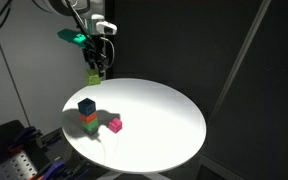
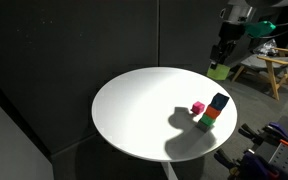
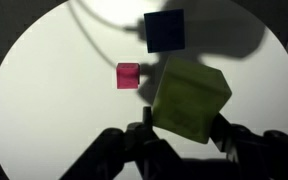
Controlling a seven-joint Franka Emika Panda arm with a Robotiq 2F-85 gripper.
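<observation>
A yellow-green cube [image 3: 191, 98] is held up in the air, with my gripper shut on it; in the wrist view it looks turned at an angle. In exterior view 1 the gripper [image 1: 94, 69] hangs above and behind a small stack, with the cube below its fingers. That stack stands on the table with a dark blue cube [image 1: 87, 106] on top, an orange-red cube [image 1: 89, 117] in the middle and a green cube [image 1: 91, 127] at the bottom. A pink cube [image 1: 115, 125] lies alone beside the stack.
The round white table [image 1: 164, 115] is bare over most of its surface. Its near left edge runs close to the stack. A wooden chair [image 2: 269, 68] stands behind the table in exterior view 2.
</observation>
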